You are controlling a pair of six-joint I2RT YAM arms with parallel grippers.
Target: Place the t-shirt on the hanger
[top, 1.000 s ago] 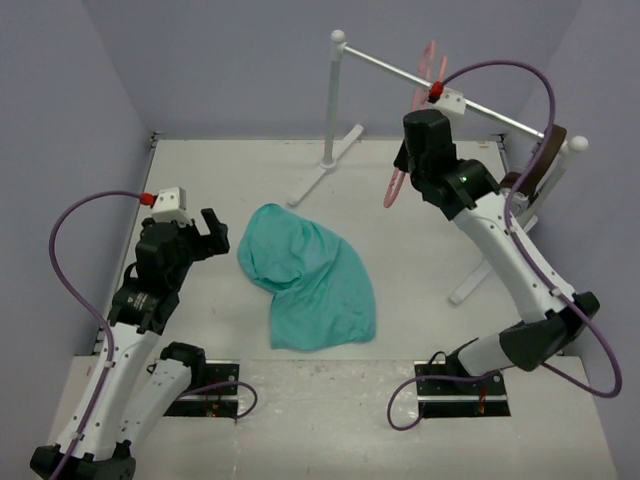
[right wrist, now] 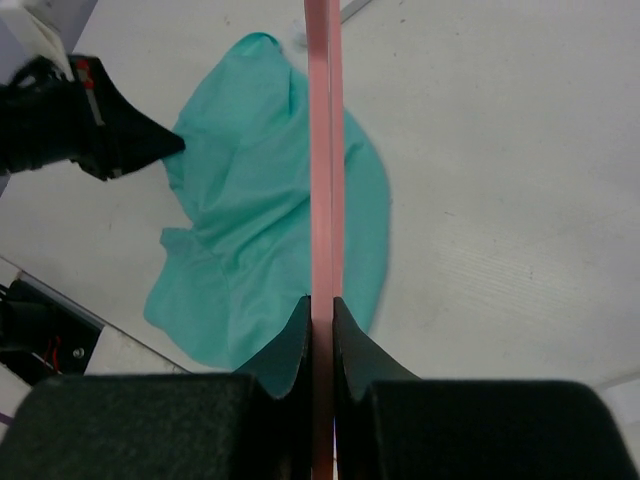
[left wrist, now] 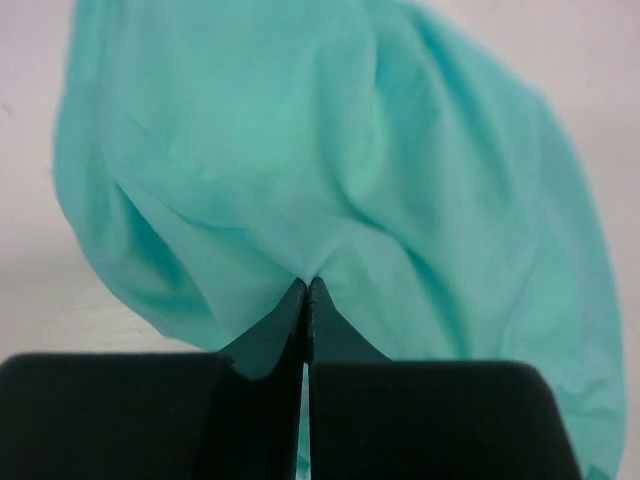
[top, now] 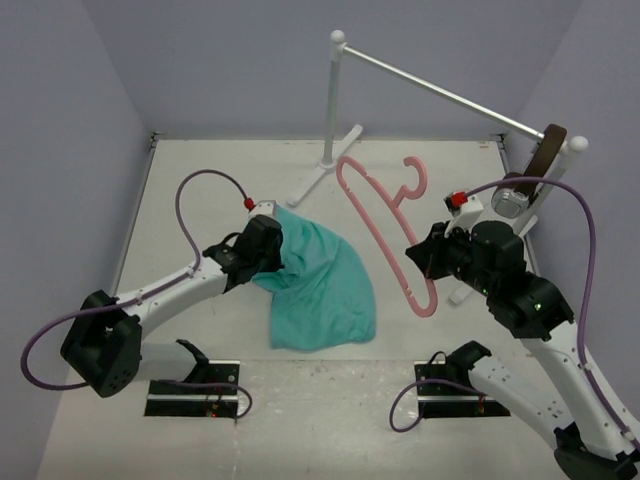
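The teal t-shirt [top: 325, 290] lies crumpled on the table, left of centre. Over its left part is my left gripper [top: 278, 266]; in the left wrist view its fingertips [left wrist: 340, 325] meet at the cloth, and a small pinch of fabric gathers at the tips. Held up above the table to the right of the shirt, the pink hanger [top: 385, 230] points its hook away from me. My right gripper [top: 432, 262] is shut on one bar of it, which runs between the fingers in the right wrist view.
A white rack stands at the back, its top rail [top: 440, 92] sloping down to the right, with a brown-and-silver object [top: 535, 175] near its right post. One rack foot [top: 325, 168] rests behind the shirt. Bare table lies right of the shirt.
My left arm has come in from the left onto the shirt, and its open fingers have shut. The right arm has brought the hanger down from the rail and turned it flatter.
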